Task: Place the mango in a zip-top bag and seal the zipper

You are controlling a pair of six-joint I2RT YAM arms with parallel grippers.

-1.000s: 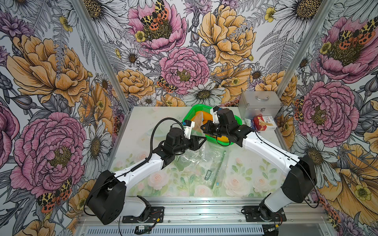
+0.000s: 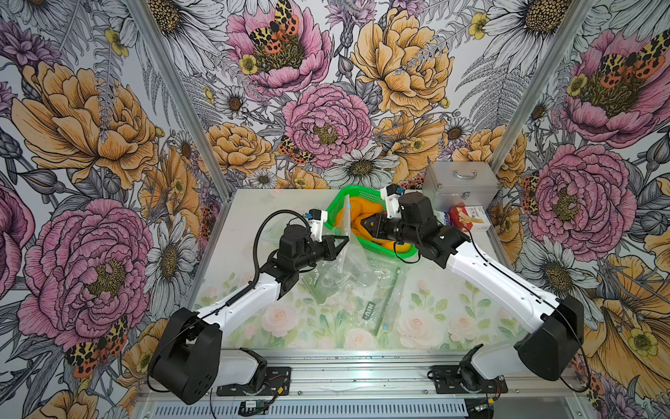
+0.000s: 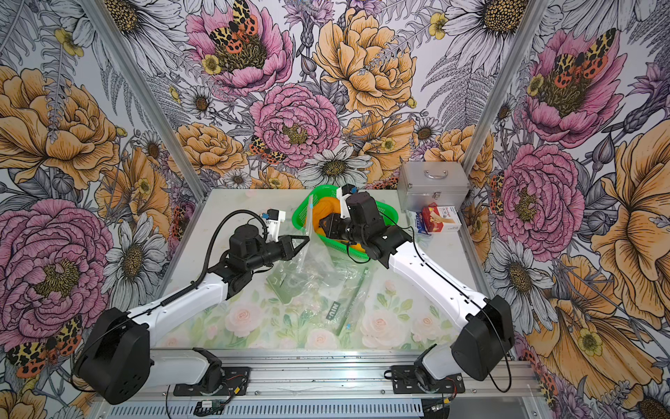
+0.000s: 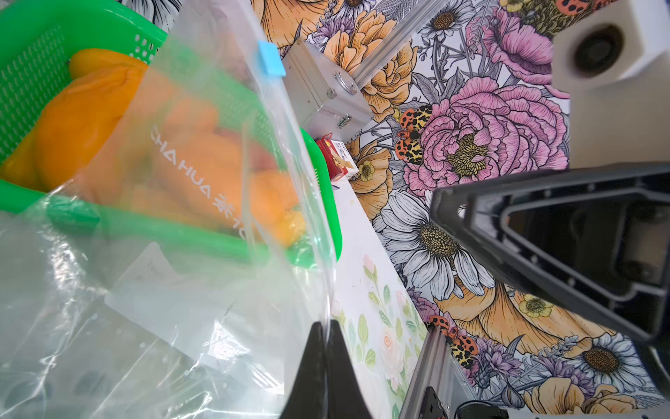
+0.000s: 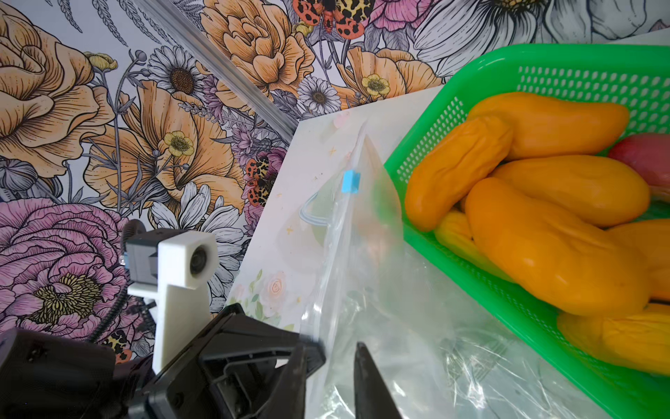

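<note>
A clear zip top bag (image 4: 181, 293) with a blue slider (image 5: 351, 181) is held up beside the basket. My left gripper is shut on the bag's edge, pinching the thin film. In the right wrist view, the fingers of my right gripper stand apart, facing the bag film near the left gripper's tip; the film shows no clear grip between them. Orange-yellow mangoes (image 5: 558, 244) fill the green basket (image 5: 446, 104) to the right. No mango can be made out inside the held bag.
More clear plastic with a printed label (image 2: 368, 310) lies flat on the table in front. A silver case (image 2: 460, 183) and a red-and-white box (image 2: 469, 218) stand at the back right. The table's left side is mostly free.
My left gripper has moved left, drawing the bag's edge along and upright. The right gripper has shifted slightly to the right and toward the viewer. The basket appears not to have moved.
</note>
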